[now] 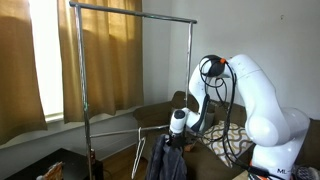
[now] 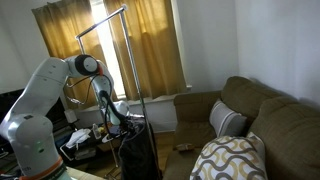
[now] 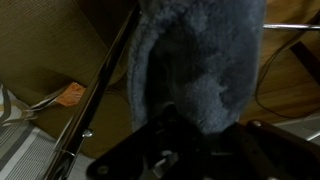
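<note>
A dark grey-blue fuzzy cloth (image 1: 168, 161) hangs in folds beside the metal rack (image 1: 83, 90). In exterior view 1, my gripper (image 1: 178, 141) points down at the cloth's top. The wrist view shows the cloth (image 3: 205, 65) filling the middle, right up against my gripper. Dark fingers (image 3: 160, 137) show at the bottom of that view, but cloth and shadow cover the space between them, so the hold is unclear. Exterior view 2 has the cloth (image 2: 140, 155) hanging low by the rack's upright.
A brown sofa (image 2: 205, 108) with a patterned pillow (image 2: 230, 160) stands close by the rack. The rack's upright (image 2: 136, 70) rises near the arm. Yellow curtains (image 1: 112, 60) cover the back wall.
</note>
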